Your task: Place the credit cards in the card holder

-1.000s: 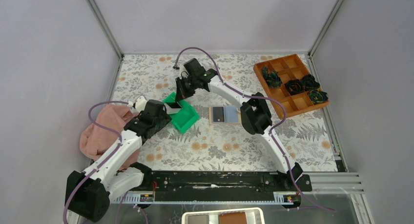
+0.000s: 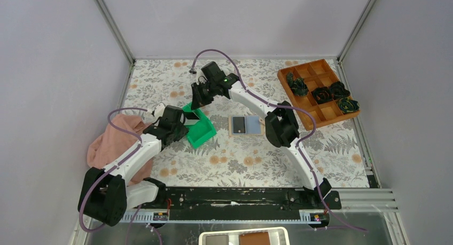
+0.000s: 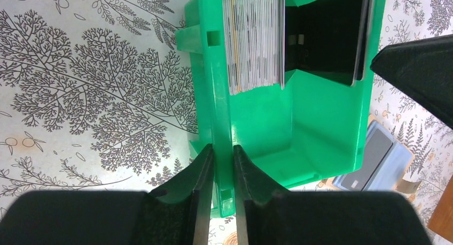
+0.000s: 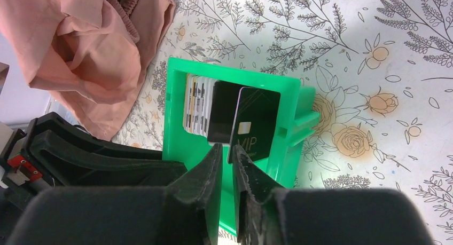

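The green card holder (image 2: 203, 132) sits left of centre. A packed row of cards (image 3: 253, 42) fills part of it, with darker cards (image 3: 320, 42) beside them; a dark card (image 4: 255, 122) with a chip leans at the row's end. My left gripper is shut on the holder's green wall. My right gripper hangs over the holder beside that chip card, its fingers slightly apart; whether anything is between them is unclear.
A pink cloth (image 2: 115, 141) lies to the left. A board with grey and blue panels (image 2: 245, 125) lies to the right, and a wooden sectioned tray (image 2: 320, 114) with dark bundles at far right. The front of the table is clear.
Over the last second my left arm moved up-table and the holder shifted slightly left with it. My right arm rose very slightly up-table.
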